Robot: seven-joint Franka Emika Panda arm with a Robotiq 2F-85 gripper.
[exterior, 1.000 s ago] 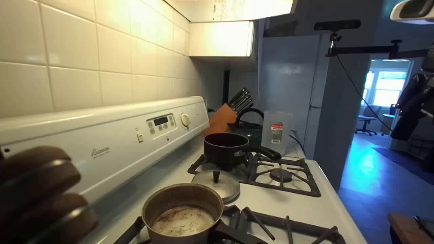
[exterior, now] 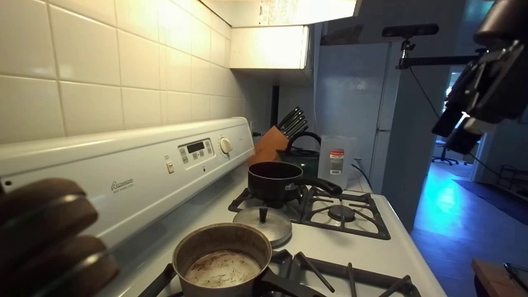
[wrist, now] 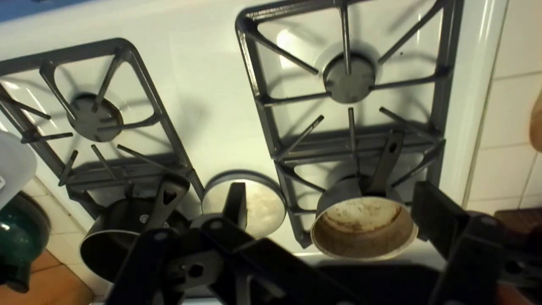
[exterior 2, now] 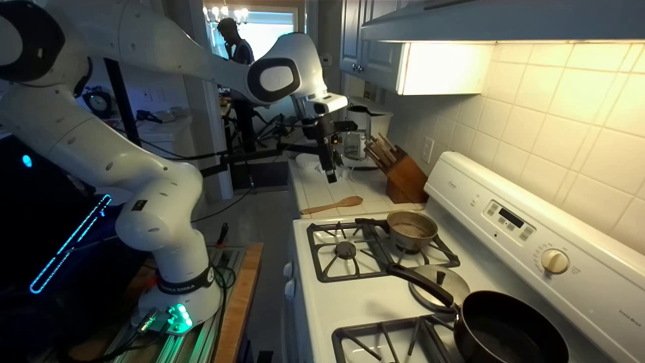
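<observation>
My gripper [exterior 2: 331, 169] is open and empty, held in the air above the counter side of the stove. In the wrist view its fingers [wrist: 234, 203] stand wide apart over the stovetop. Below lie a worn metal saucepan [wrist: 363, 223], a round lid [wrist: 254, 203] and a black pot [wrist: 114, 239]. The saucepan [exterior: 222, 262] sits on a burner, empty, with a stained inside. Between the two pots, the lid [exterior: 265, 225] rests knob up on the white stovetop. The black pot [exterior: 274, 180] stands on another burner, its handle pointing toward the stove's front.
Two front burners [wrist: 349, 79] are bare. A wooden spoon [exterior 2: 334, 205] lies on the counter beside the knife block [exterior 2: 406, 178]. The stove's control panel [exterior 2: 514, 221] rises along the back. Past the black pot stand a dark kettle [exterior: 302, 153] and a translucent container [exterior: 336, 158].
In exterior view 1 my gripper has come further into the picture from the right edge, moving left and up. The saucepan, lid and black pot have stayed in place.
</observation>
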